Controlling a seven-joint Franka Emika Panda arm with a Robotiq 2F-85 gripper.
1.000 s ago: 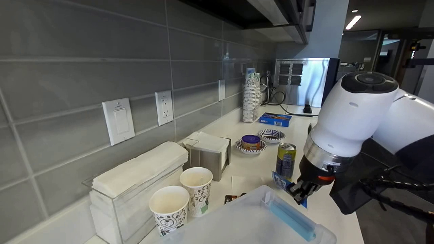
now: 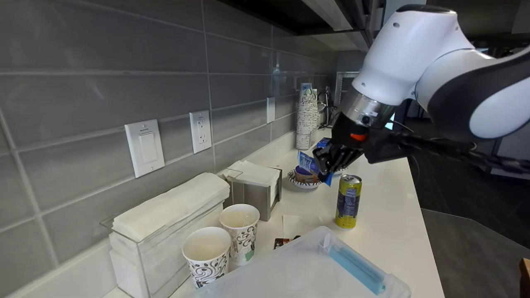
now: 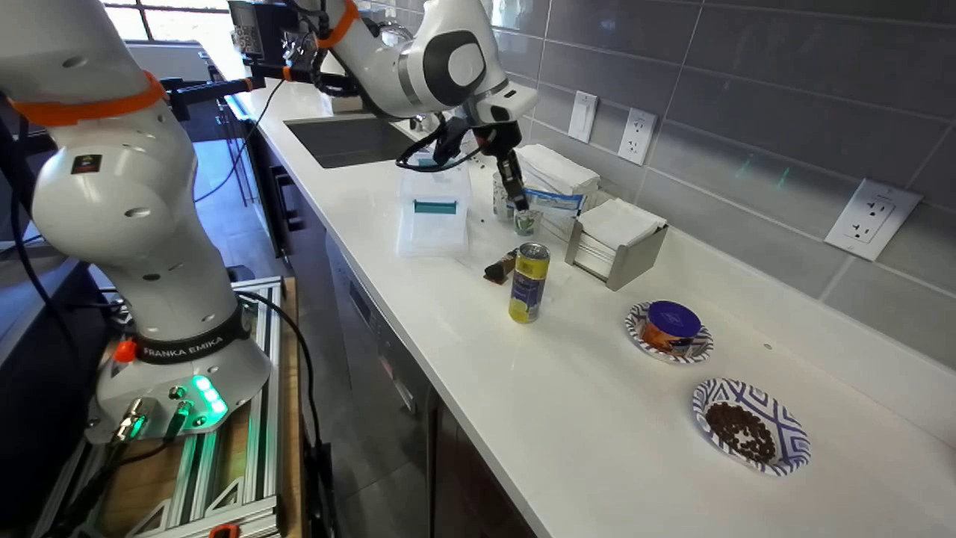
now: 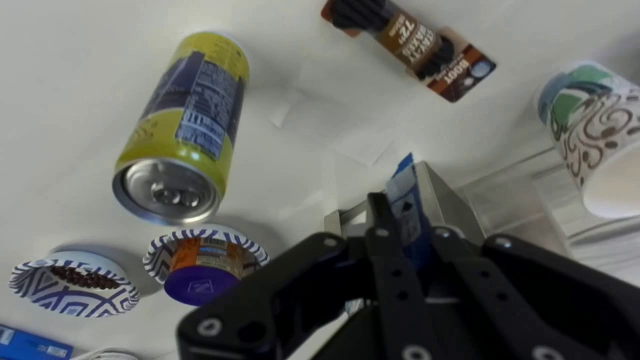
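Observation:
A thin blue-and-white packet (image 4: 409, 207) is pinched in my gripper, its end poking out between the fingers in the wrist view. In exterior view 1 the same blue packet (image 2: 306, 162) hangs above the counter, sticking out to the left of the gripper (image 2: 325, 171). Behind it, lower down, a purple-lidded jar (image 3: 673, 320) rests on a patterned paper plate (image 3: 634, 324). From exterior view 2 the packet (image 3: 557, 199) is up in front of the white napkins, at the arm's end, clear of the counter.
A yellow-blue can (image 2: 348, 201) stands upright on the counter. Near it lie a boot-lace pack (image 4: 414, 45) and a clear plastic box (image 2: 298, 268). Two paper cups (image 2: 239, 223) and a napkin holder (image 2: 253, 186) line the wall. A bowl of brown pieces (image 3: 789, 439) sits far along; front counter is bare.
My gripper has risen and swung towards the wall and farther along the counter in exterior view 1, carrying the packet. The can and other counter items stay where they were.

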